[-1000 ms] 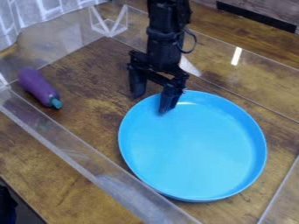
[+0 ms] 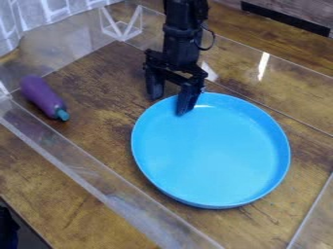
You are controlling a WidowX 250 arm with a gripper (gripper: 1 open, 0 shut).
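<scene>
The black gripper (image 2: 174,86) comes down from the top centre to the back rim of a large blue round plate (image 2: 211,154), its two fingers spread apart and open. Nothing clearly shows between the fingers. A purple toy eggplant or bottle (image 2: 43,96) with a teal end lies on the wooden board at the left, well away from the gripper.
The wooden surface (image 2: 92,165) is clear at the lower left and between the purple object and the plate. A pale object behind the gripper is partly hidden. Transparent or metal edges run along the left and right sides.
The plate has shifted slightly to the left since a second ago. The gripper has moved only a little; the purple object looks unchanged.
</scene>
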